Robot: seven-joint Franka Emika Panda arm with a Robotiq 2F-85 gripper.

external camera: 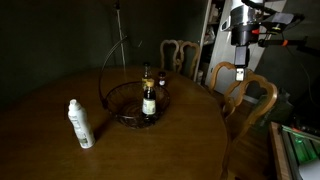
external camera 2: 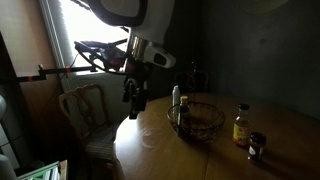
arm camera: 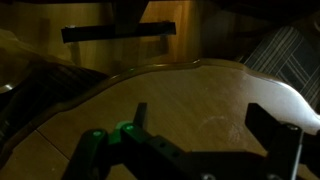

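Observation:
My gripper (external camera: 240,74) hangs in the air off the right side of the table, high above a chair. In the wrist view its fingers (arm camera: 140,114) are wide apart, with only the table edge and floor below them. On the table (external camera: 185,145), a black wire basket (external camera: 123,101) with a tall handle holds a dark bottle (external camera: 149,100). A white bottle (external camera: 81,125) stands upright outside the basket. Beyond the basket are a bottle with a yellow and red label (external camera 2: 241,127) and a small dark jar (external camera 2: 257,148). The gripper touches none of these.
Wooden chairs (external camera: 253,92) stand along the table's edge, near the arm. The basket's handle rises high above its rim. Bare tabletop lies in front of the basket and to its right in exterior view 1.

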